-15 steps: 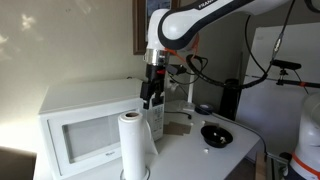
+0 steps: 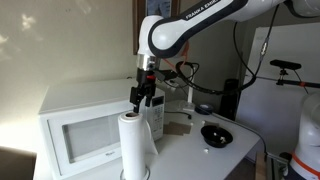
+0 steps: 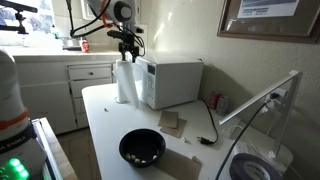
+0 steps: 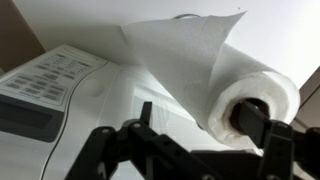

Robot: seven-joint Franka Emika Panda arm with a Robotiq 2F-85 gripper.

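Observation:
A white paper towel roll (image 2: 132, 150) stands upright on the counter, with a loose sheet (image 4: 170, 55) hanging from its side. My gripper (image 2: 141, 103) is at the roll's top, pointing down, its fingers apart. In the wrist view, one finger (image 4: 254, 122) overlaps the dark core opening, while the other finger (image 4: 145, 115) is outside the roll, towards the microwave. The roll's wall lies between them; contact cannot be made out. Exterior view 2 shows the roll (image 3: 123, 85) beneath the gripper too.
Right beside the roll stands a white microwave (image 2: 95, 135), close to the gripper. A black bowl (image 3: 143, 147) with small pieces in it sits farther along the counter, near a brown board (image 3: 172, 125). Open counter lies between the roll and the bowl.
My gripper has moved left and down, from above and beside the roll to its top edge. The roll stays in place.

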